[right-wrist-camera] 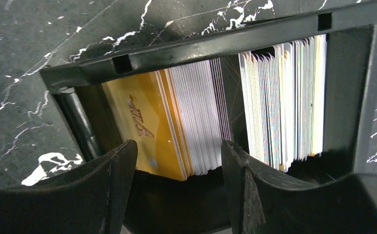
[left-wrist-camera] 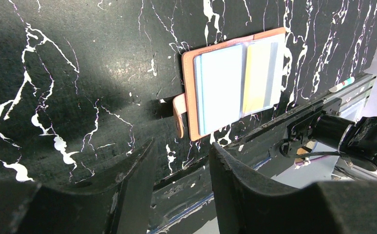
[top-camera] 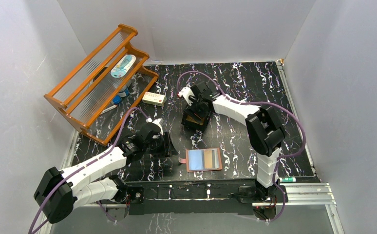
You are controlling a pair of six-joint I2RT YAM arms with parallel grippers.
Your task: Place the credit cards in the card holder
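Observation:
The card holder (top-camera: pixel 203 170) lies opened out on the dark marbled table near its front edge, its brown border framing light blue and tan pockets. In the left wrist view the holder (left-wrist-camera: pixel 189 92) shows its strap tab toward my left gripper, which hovers to its left, fingers apart and empty. A black box (top-camera: pixel 192 125) holds the credit cards. The right wrist view shows a yellow card (right-wrist-camera: pixel 140 122) at one end, then white card edges (right-wrist-camera: pixel 196 114) and another stack (right-wrist-camera: pixel 284 102). Over them my right gripper is open, its fingers spread on either side of the yellow and white cards.
A tilted wooden rack (top-camera: pixel 65 102) with clear panels fills the left back. A small cream box (top-camera: pixel 154 99) stands between it and the black box. Bare table lies to the right of the holder. A green-capped tube (top-camera: pixel 287 180) sits at the right front edge.

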